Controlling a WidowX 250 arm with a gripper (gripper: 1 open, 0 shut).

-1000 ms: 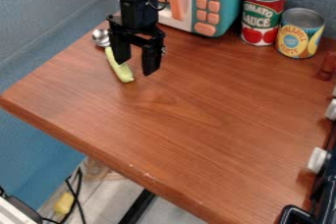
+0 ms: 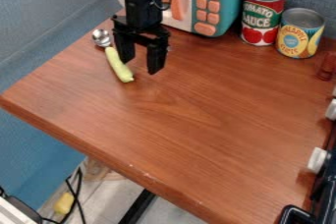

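Observation:
My black gripper [image 2: 140,56] hangs over the back left of the wooden table [image 2: 184,135], its two fingers pointing down and apart, with nothing seen between them. Just left of it a pale yellow-green elongated item [image 2: 120,66], like a corn cob or banana, lies on the wood. A silver spoon-like object [image 2: 101,37] lies behind that, at the table's left edge.
At the back stand a teal toy microwave [image 2: 225,2], a tomato can [image 2: 261,20] and a yellow-labelled can [image 2: 300,36]. A small red-brown item [image 2: 328,67] and a black appliance [image 2: 315,208] line the right edge. The middle and front are clear.
Over the last second my gripper has shifted slightly right, uncovering more of the yellow-green item. The objects on the table have not visibly moved.

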